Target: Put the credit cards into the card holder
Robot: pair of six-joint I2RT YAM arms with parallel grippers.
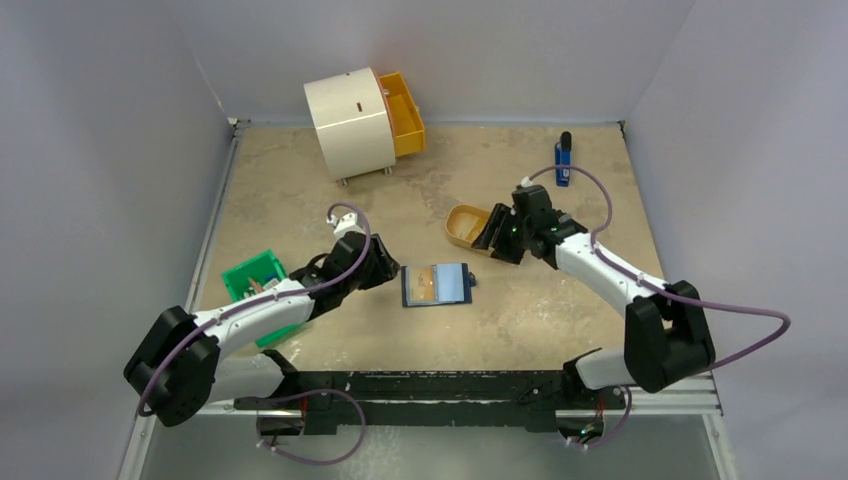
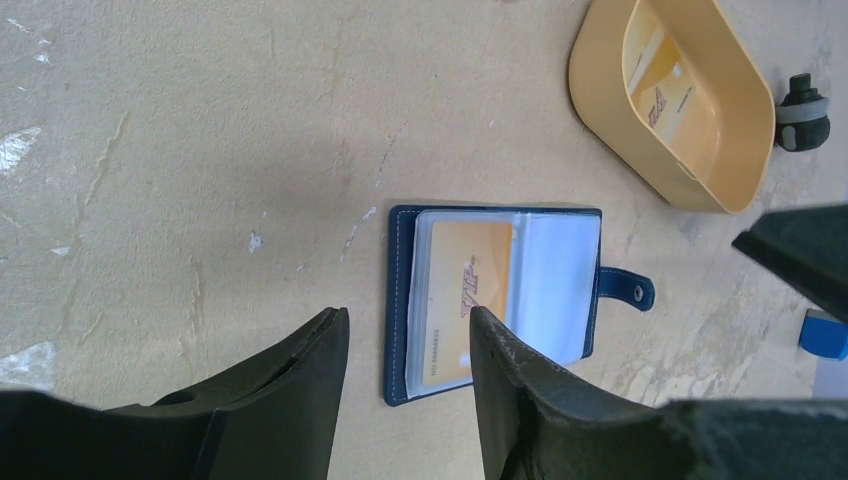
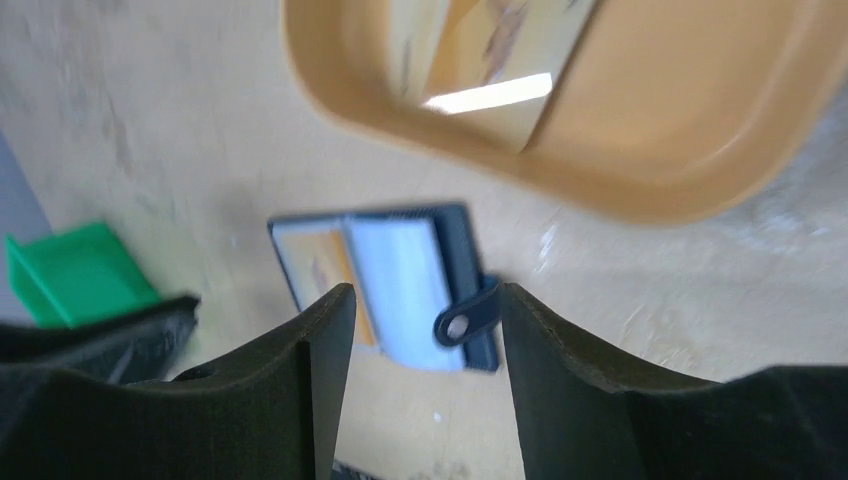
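The dark blue card holder lies open on the table, its strap out to the right. A tan card shows in its clear sleeve on one side; the other side looks pale and blank. More cards sit inside the tan bin beyond the holder. My left gripper is part open at the holder's left, nothing between its fingers. Over by the bin, my right gripper stands open and empty; its wrist view has the bin at the top and the holder below.
A green basket with items stands at the left, partly behind the left arm. At the back are a white drum-shaped box with a yellow drawer and a blue object. Table front of the holder is clear.
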